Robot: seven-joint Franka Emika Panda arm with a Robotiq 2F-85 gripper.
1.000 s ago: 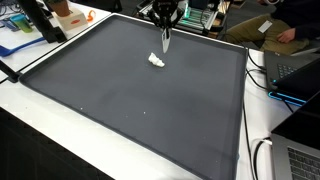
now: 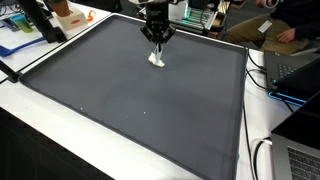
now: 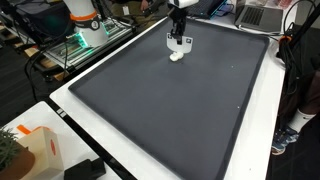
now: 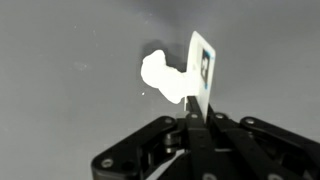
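Note:
A small white clump (image 4: 165, 76) of unclear material lies on the dark grey mat (image 4: 80, 130). My gripper is shut on a flat white packet (image 4: 199, 62) that carries a small dark printed patch. In the wrist view the packet overlaps the clump's right side; whether the two touch I cannot tell. Exterior view 1 has the gripper (image 2: 157, 42) just above the clump (image 2: 156, 61) at the far part of the mat. From the other side, exterior view 2 shows the clump (image 3: 177, 56) right below the packet (image 3: 184, 45).
Wide bare mat stretches in front of the clump. A laptop (image 2: 298, 150) and cables stand off the mat's right side in exterior view 1, and assorted items crowd the far left corner. A potted plant (image 3: 12, 155) stands at exterior view 2's lower left.
My gripper has come down and a little left in exterior view 1, bringing the packet from behind the clump to right over it. The clump has stayed in place.

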